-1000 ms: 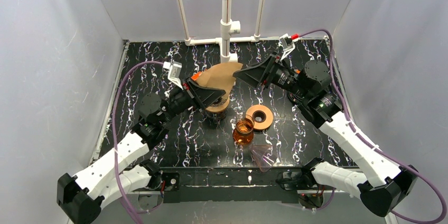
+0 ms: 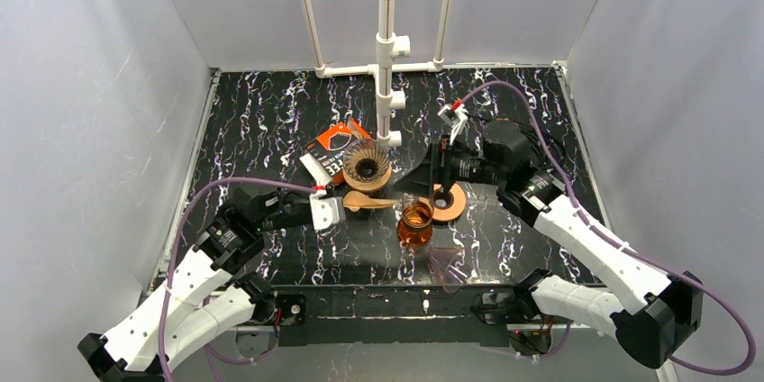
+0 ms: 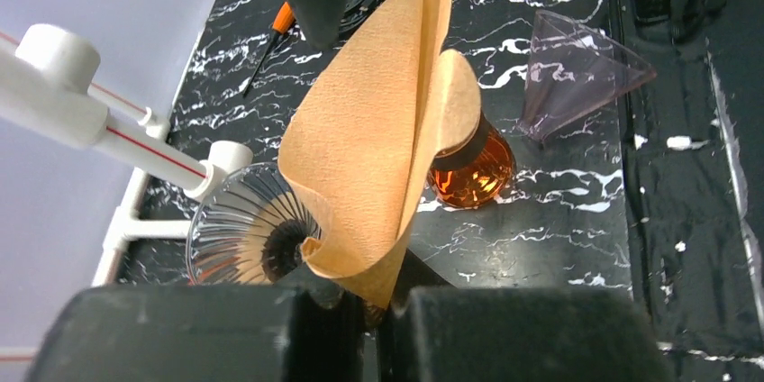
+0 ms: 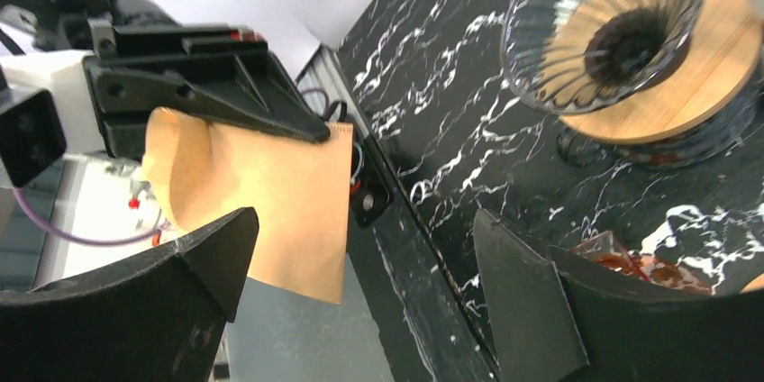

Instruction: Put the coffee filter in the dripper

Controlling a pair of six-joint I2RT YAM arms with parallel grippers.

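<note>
A tan paper coffee filter [image 3: 369, 130] sticks out from my left gripper, which is shut on one end. Its top edges are partly spread. From the right wrist view, the filter [image 4: 270, 202] sticks out from the left gripper's dark fingers [image 4: 225, 98]. My right gripper is open, nothing between its fingers, and apart from the filter. In the top view the filter [image 2: 365, 202] looks narrow, in front of the ribbed glass dripper [image 2: 367, 162]. The dripper [image 4: 604, 31] appears empty, with a round wooden collar below.
An amber glass jar [image 2: 414, 223] stands front centre beside a wooden ring [image 2: 458, 204]. A clear cone-shaped piece [image 2: 447, 267] lies near the front edge. An orange and black box [image 2: 329, 146] lies left of the dripper, and a white pipe post [image 2: 385, 67] rises behind.
The left gripper has moved down and turned the filter narrow side up. My right gripper has moved forward and left.
</note>
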